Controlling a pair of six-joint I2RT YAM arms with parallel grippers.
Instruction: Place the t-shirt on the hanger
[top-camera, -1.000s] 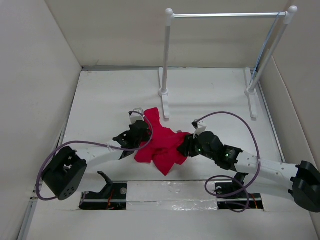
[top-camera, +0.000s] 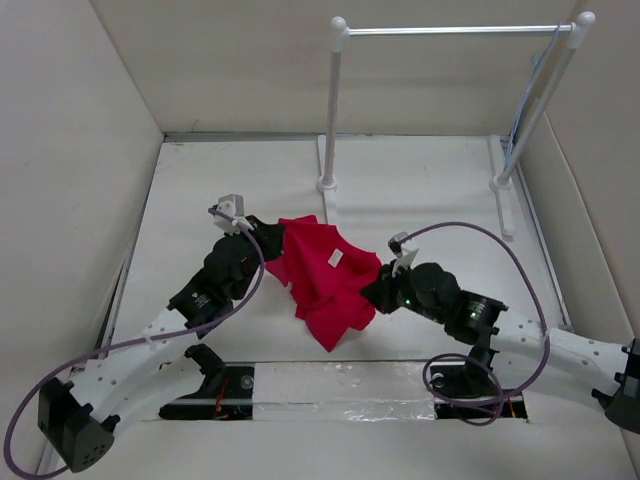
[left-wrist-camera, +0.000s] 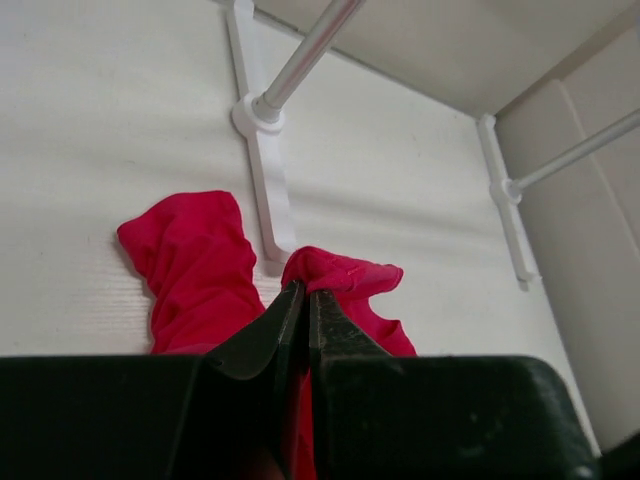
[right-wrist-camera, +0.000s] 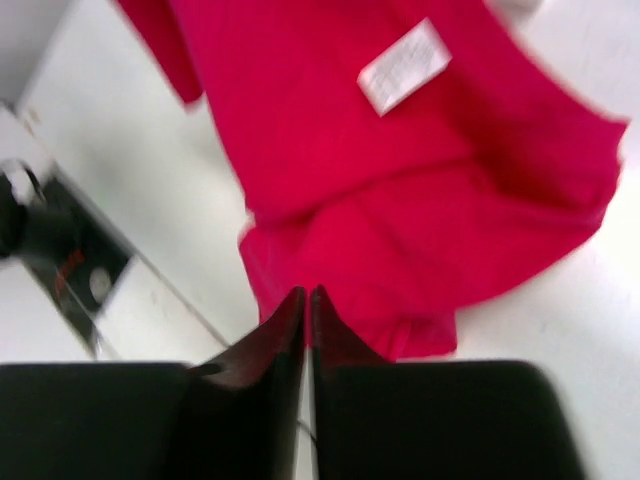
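Observation:
A red t-shirt (top-camera: 320, 285) with a white label lies crumpled on the white floor in the middle, filling much of the right wrist view. My left gripper (top-camera: 275, 240) is shut on a pinched fold of it at the upper left, seen between the fingertips in the left wrist view. My right gripper (top-camera: 368, 298) is over the shirt's right side; in the blurred right wrist view its fingers look close together, and whether they hold cloth is unclear. No hanger is clearly visible; a blue strand (top-camera: 520, 100) hangs from the rack's right end.
A white rack (top-camera: 440, 30) with two upright posts and floor feet (top-camera: 503, 210) stands behind the shirt on the right. Pale walls enclose the space. Bare floor lies left of the left arm and between the rack's feet.
My left gripper has moved up and left with the shirt's upper fold. My right gripper has shifted slightly, and the shirt's white label now shows in the top view.

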